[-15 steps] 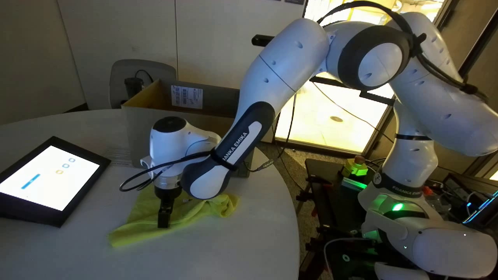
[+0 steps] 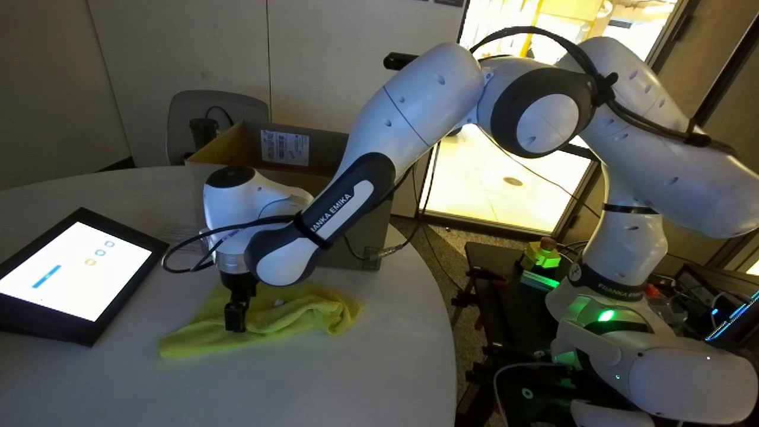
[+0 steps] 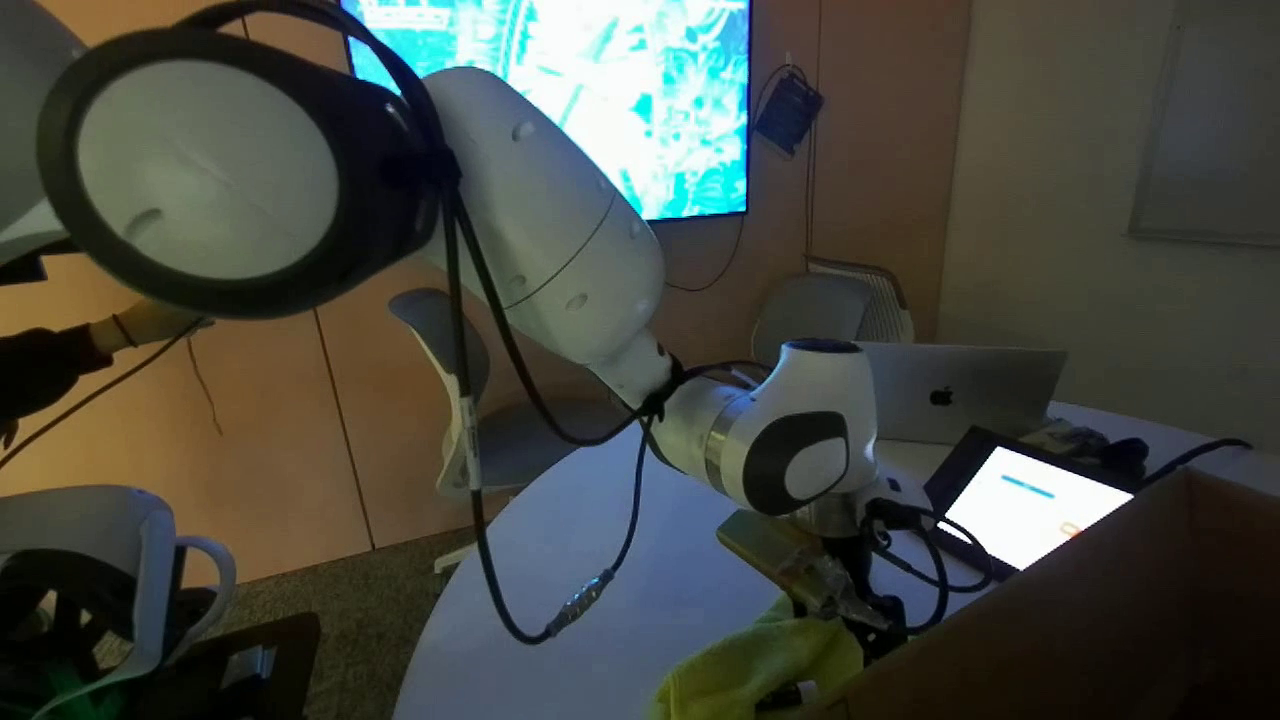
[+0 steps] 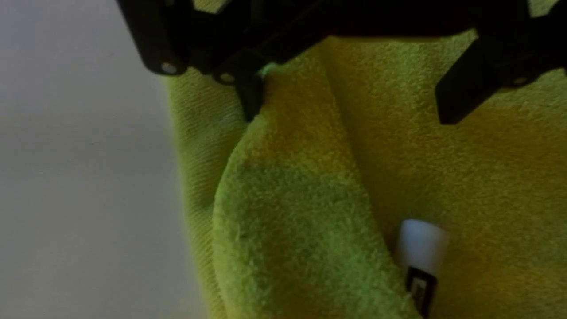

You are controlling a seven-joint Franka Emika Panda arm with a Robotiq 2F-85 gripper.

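A yellow towel [image 2: 206, 334] lies rumpled on the round white table [image 2: 341, 384]. My gripper [image 2: 235, 330] points down over the towel's left part, its fingertips close to the cloth. In the wrist view the gripper is open, its fingers wide apart. A raised fold of towel [image 4: 308, 212] runs up against the left finger [image 4: 250, 98], while the right finger [image 4: 457, 98] stands clear of that fold. Partly under the fold rests a white cylindrical object [image 4: 422, 244] with a black marking; its lower end is hidden.
Behind the towel stands an open cardboard box [image 2: 366, 206], close to the arm. A black-framed tablet [image 2: 78, 274] with a lit screen sits to the left. A laptop [image 3: 960, 390] is visible in exterior view 2. Bare table extends in front of the towel.
My gripper has shifted left and toward the box in exterior view 1. The towel's near-left corner has moved the same way; box and tablet are unmoved.
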